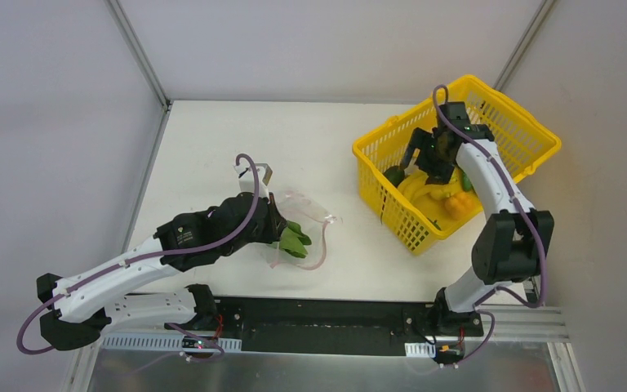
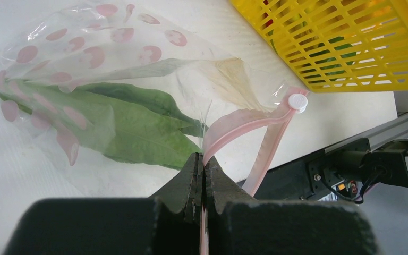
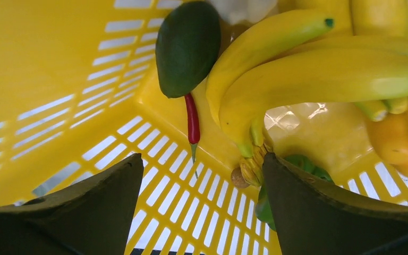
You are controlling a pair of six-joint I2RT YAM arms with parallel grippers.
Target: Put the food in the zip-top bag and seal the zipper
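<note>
A clear zip top bag point(image 2: 122, 40) with pink spots lies on the table, green leaves point(image 2: 138, 125) inside it. Its pink zipper strip point(image 2: 244, 119) runs between the tips of my left gripper, shut on the bag's edge; the bag's mouth gapes beyond, with a white slider point(image 2: 297, 102) on the far end. Inside the yellow basket point(image 1: 478, 86), my right gripper stands open with nothing between its fingers. Ahead of it are a red chili point(image 3: 192, 119), a dark green oval fruit point(image 3: 187, 50) and a bunch of bananas point(image 3: 308, 77).
The basket's slatted walls rise close around the right gripper. An orange item point(image 3: 404, 133) and a green pepper-like item point(image 3: 303, 166) lie by the bananas. White table point(image 1: 245, 126) is bare behind the bag and between bag and basket.
</note>
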